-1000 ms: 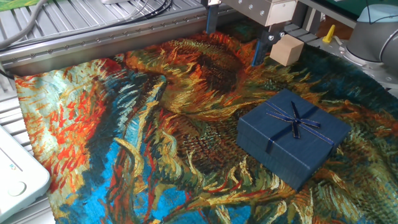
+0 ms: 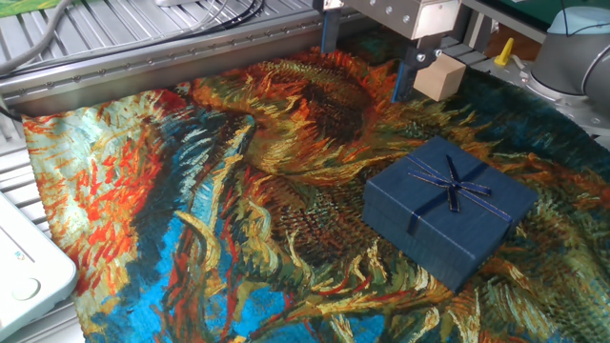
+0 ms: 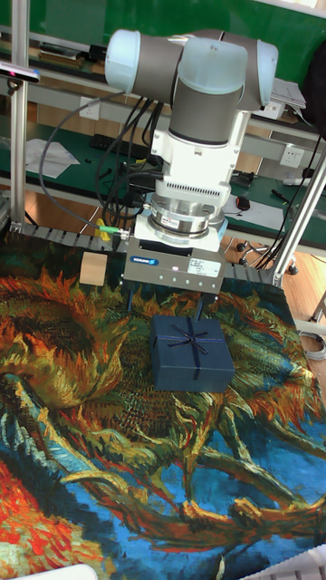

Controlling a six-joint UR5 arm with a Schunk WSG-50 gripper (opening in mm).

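Observation:
A dark blue gift box [image 2: 450,211] with a ribbon bow on its lid sits closed on the patterned cloth, right of centre in exterior view 2. Toward the back lies a small plain wooden block [image 2: 439,78], also visible as a tan block [image 3: 93,269] left of the gripper in exterior view 3. My gripper [image 2: 362,73] stands open, its two dark fingers wide apart with nothing between them. From exterior view 3, the gripper [image 3: 165,309] appears behind the box [image 3: 193,365]. One finger partly overlaps the block's left side in exterior view 2.
A painted sunflower cloth [image 2: 286,191] with some folds covers the table. Metal rail [image 2: 143,81] runs along the back edge. A white device [image 2: 30,262] stands at the left edge. The cloth's left and middle are clear.
My open gripper has shifted slightly rightward in exterior view 2, closer to the wooden block in the picture. The box and the block have stayed put.

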